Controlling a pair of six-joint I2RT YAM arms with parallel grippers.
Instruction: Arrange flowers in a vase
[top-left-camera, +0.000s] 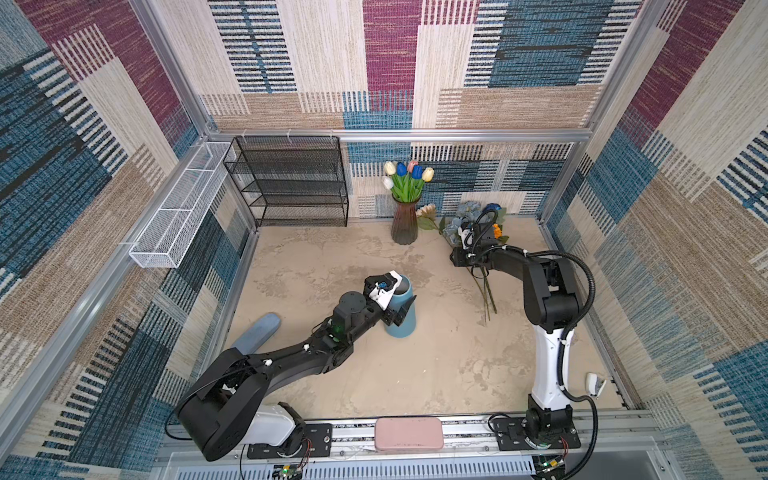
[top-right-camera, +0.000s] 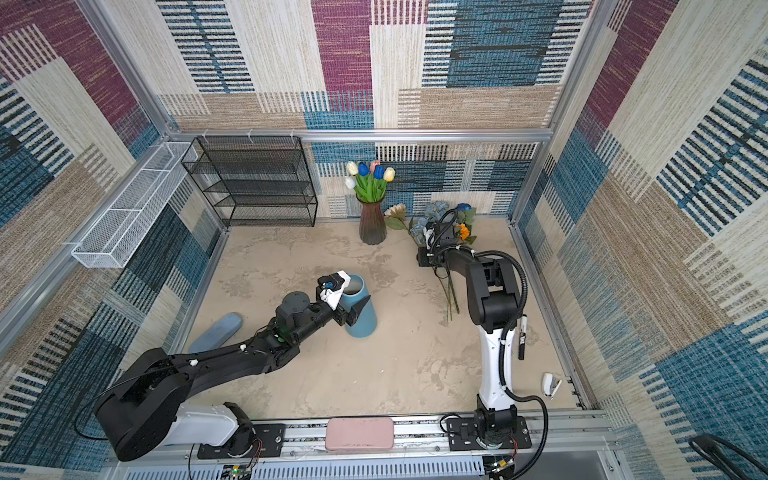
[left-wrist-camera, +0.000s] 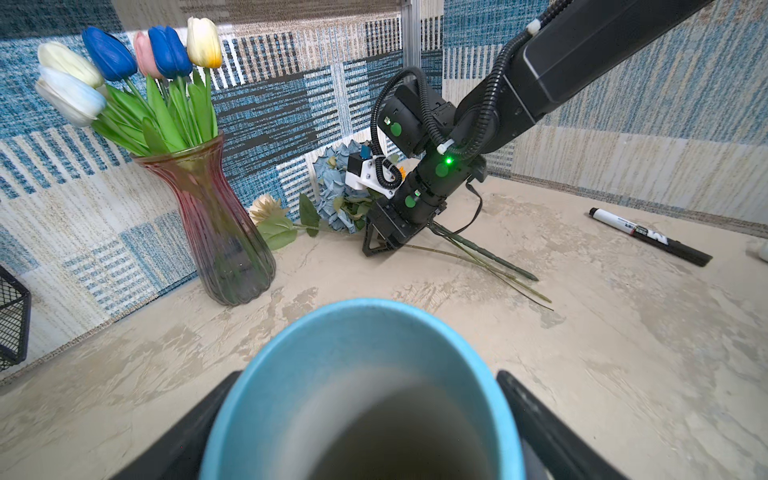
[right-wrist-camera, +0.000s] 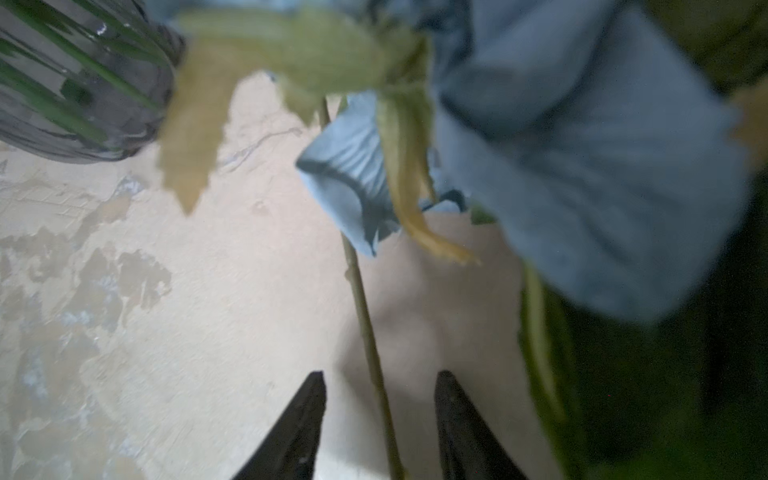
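Note:
A light blue vase stands upright at mid-table. My left gripper is open wide, a finger on either side of the vase; whether they touch it is hard to tell. Loose flowers lie at the back right: a pale blue bloom, a cream flower and an orange one, their stems pointing toward the front. My right gripper is low over them, its fingers apart. One thin stem runs between these fingers without being clamped. The right arm hides part of the bunch from above.
A ribbed dark glass vase full of tulips stands close by at the back. A black wire rack is at back left. A marker lies on the right. The front middle is bare.

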